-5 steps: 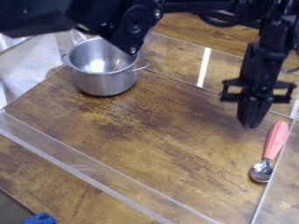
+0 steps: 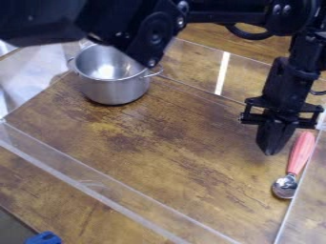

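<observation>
The black gripper (image 2: pixel 273 141) points down at the wooden worktop on the right, its fingers shut with nothing visible between them. Just right of and below its fingertips lies an ice-cream scoop with a pink handle (image 2: pixel 299 152) and a metal head, apart from the gripper. A steel pot (image 2: pixel 114 89) with side handles stands at the upper left.
The middle and lower left of the worktop (image 2: pixel 140 162) are clear. Transparent strips or edges run along the sides. A blue object (image 2: pixel 44 238) sits at the bottom left corner, and white material lies behind the pot.
The gripper has moved down toward the worktop beside the pink-handled scoop. The scoop and pot have not moved.
</observation>
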